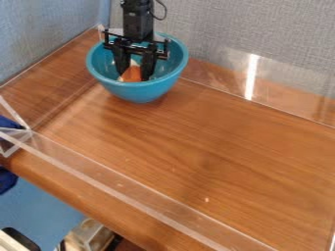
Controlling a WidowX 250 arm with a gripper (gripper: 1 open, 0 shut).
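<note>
My gripper [135,61] reaches down from the top into a teal bowl [136,91] at the back left of the wooden table. Low between the fingers, inside the bowl, is an orange object [131,75] with a paler part. The gripper appears shut on it, though the bowl and the dark fingers hide much of the contact.
The table [216,167] is bare to the right and in front of the bowl. Clear strips run along its edges, with walls behind and to the left. A blue item [7,127] sits at the far left edge.
</note>
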